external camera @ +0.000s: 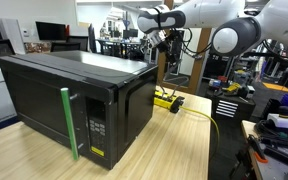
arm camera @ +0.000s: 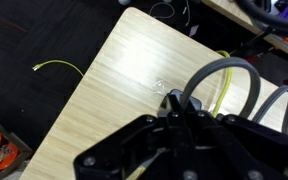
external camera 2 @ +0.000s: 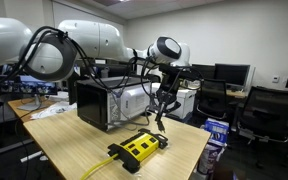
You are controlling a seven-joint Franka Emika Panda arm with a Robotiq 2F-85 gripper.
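My gripper [external camera 2: 164, 108] hangs above the table, shut on a small dark piece [external camera 2: 160, 125] that reaches down from its fingers; exactly what it is cannot be made out. Below it a yellow and black power strip [external camera 2: 139, 151] lies on the wooden table, with clear space between it and the held piece. In exterior view 1 the strip [external camera: 168, 100] shows beyond the microwave. The wrist view shows a thick grey cable [arm camera: 212, 68] looping up beside the gripper, whose body hides most of the strip.
The black microwave [external camera: 84, 105] takes up much of the table. A yellow cord [external camera: 210, 116] runs from the strip over the table's edge. Bare tabletop [external camera 2: 66, 130] lies to the strip's left in exterior view 2. Office chairs [external camera 2: 269, 115] stand behind.
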